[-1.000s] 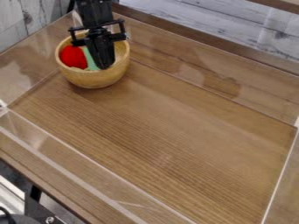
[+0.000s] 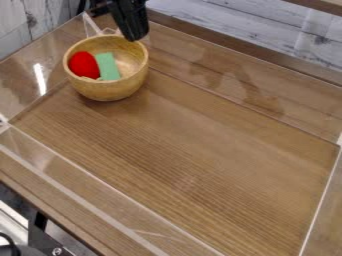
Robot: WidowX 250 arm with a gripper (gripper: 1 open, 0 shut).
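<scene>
A light wooden bowl (image 2: 119, 88) sits on the wooden table at the upper left, holding a red round object (image 2: 83, 65) and a green block (image 2: 107, 66). My black gripper (image 2: 130, 34) is just above the bowl's back, partly cut off by the top edge; whether it is open or shut is too unclear to tell.
The wooden table (image 2: 214, 160) is bare across the middle, right and front. Its raised edges run along the left and right, and a dark object shows at the bottom left corner.
My gripper has risen up out of the bowl toward the back, uncovering the green block, which stays inside with the red object.
</scene>
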